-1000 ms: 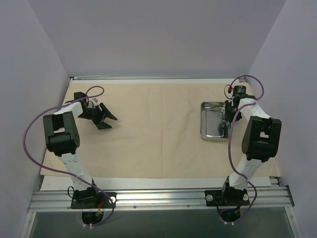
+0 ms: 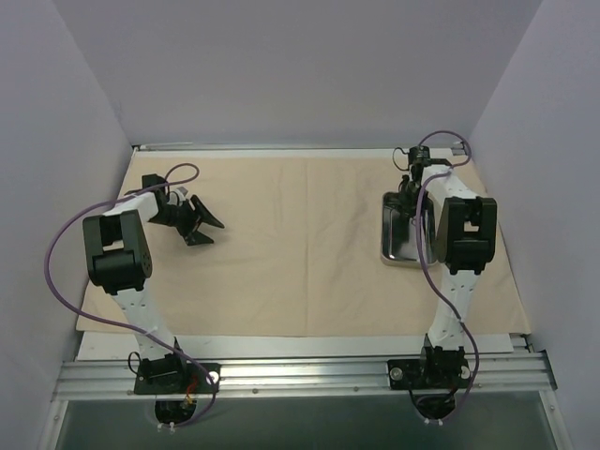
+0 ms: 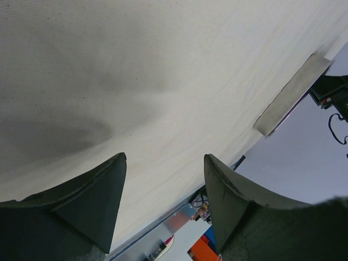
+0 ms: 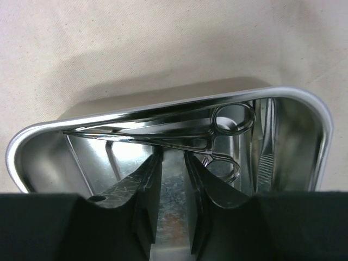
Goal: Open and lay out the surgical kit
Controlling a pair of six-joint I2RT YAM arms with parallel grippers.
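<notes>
The steel instrument tray point(image 2: 394, 255) sits at the right of the beige cloth. Inside it, in the right wrist view, lie scissor-like instruments with ring handles point(image 4: 234, 122) and a ribbed forceps point(image 4: 265, 168) at the right end, among other steel pieces. My right gripper is over the tray beside those handles and shafts, its fingers part open with a narrow gap; I cannot tell that anything is between them. My left gripper point(image 2: 208, 226) stands open over bare cloth at the left, with nothing between its fingers.
The middle of the cloth point(image 2: 281, 244) is clear. Grey walls point(image 2: 309, 75) bound the back and sides, and a metal rail point(image 2: 300, 370) runs along the front.
My right arm has moved left from beside the tray's right edge to over the tray. The left arm has stayed still.
</notes>
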